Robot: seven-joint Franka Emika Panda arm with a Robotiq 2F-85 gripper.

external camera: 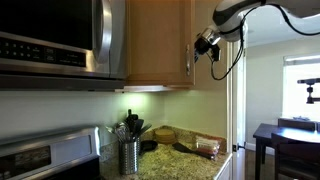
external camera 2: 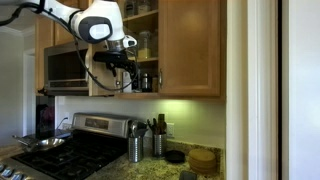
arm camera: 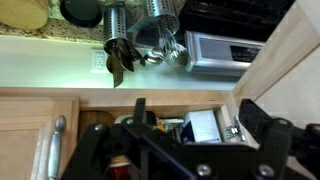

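In the first exterior view my gripper [external camera: 203, 50] is raised beside the free edge of a wooden cabinet door [external camera: 155, 40], close to its metal handle [external camera: 188, 60]. The door stands swung out. In the second exterior view, my gripper [external camera 2: 128, 45] is in front of the open cabinet, whose shelves hold jars [external camera 2: 146, 45]. The wrist view shows my gripper open, its dark fingers apart with nothing gripped. Beyond them are a white box [arm camera: 202, 127] inside the cabinet and the door's handle [arm camera: 235, 130]. Contact with the door cannot be told.
Below, the counter [external camera: 175, 166] carries metal utensil holders [external camera: 128, 155], a round wooden item [external camera: 165, 135] and a dark pan. A microwave [external camera: 55, 40] and stove [external camera 2: 85, 150] are alongside. Another cabinet door [external camera 2: 190, 50] is closed.
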